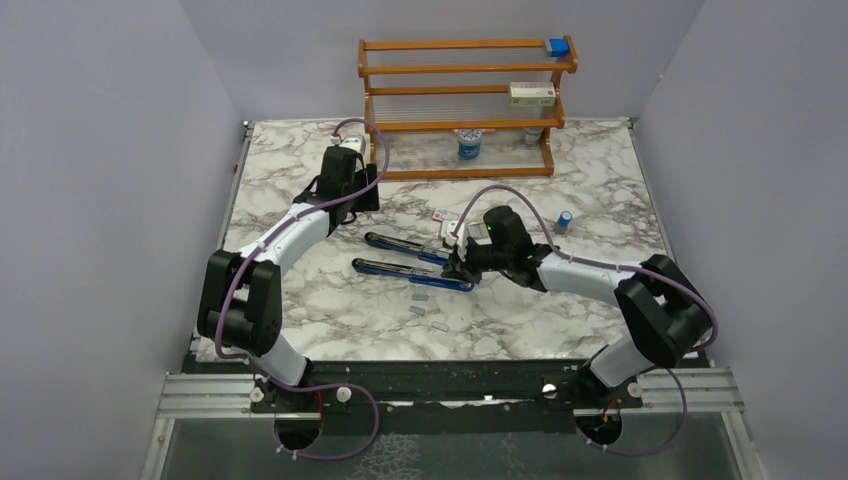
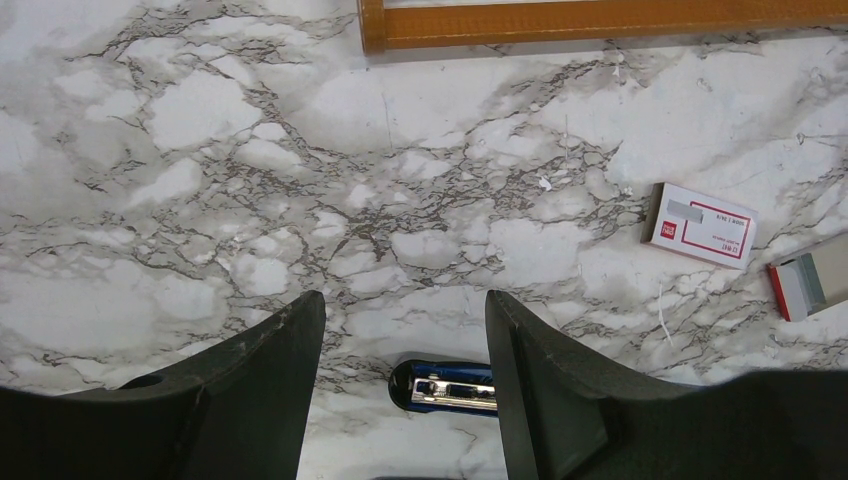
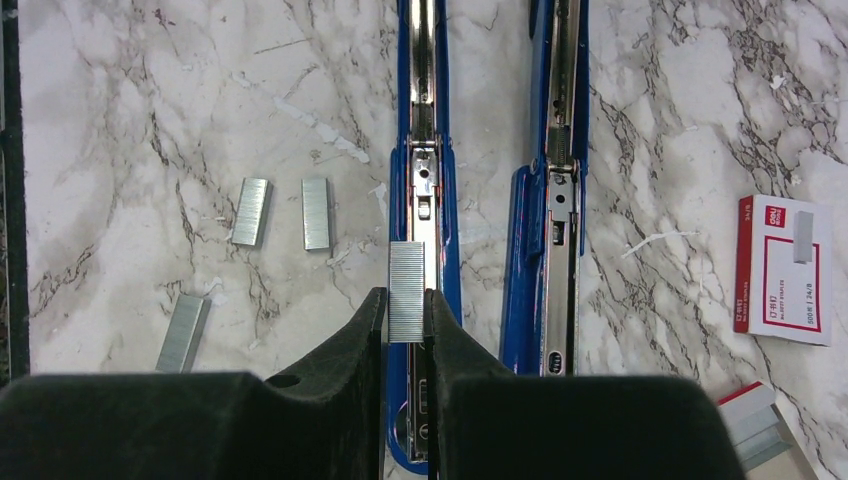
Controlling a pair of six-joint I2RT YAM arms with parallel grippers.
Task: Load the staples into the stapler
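Observation:
Two blue staplers lie opened out flat on the table, a near one [image 1: 385, 268] and a far one [image 1: 394, 242]. Between the fingertips of my right gripper is a strip of staples [image 3: 406, 275], and the fingers are shut on it. In the right wrist view the strip overlaps the magazine of the near stapler [image 3: 424, 210]; whether it touches cannot be told. The far stapler [image 3: 563, 230] runs alongside. My left gripper stands open beyond the staplers' left ends, nothing between its fingers.
Loose staple strips [image 3: 316, 214] lie beside the near stapler. A white and red staple box [image 3: 785, 270] and an opened box [image 3: 760, 425] are past the far stapler. A wooden rack [image 1: 460, 173] stands at the back; a blue-capped bottle [image 1: 563, 222] is at right.

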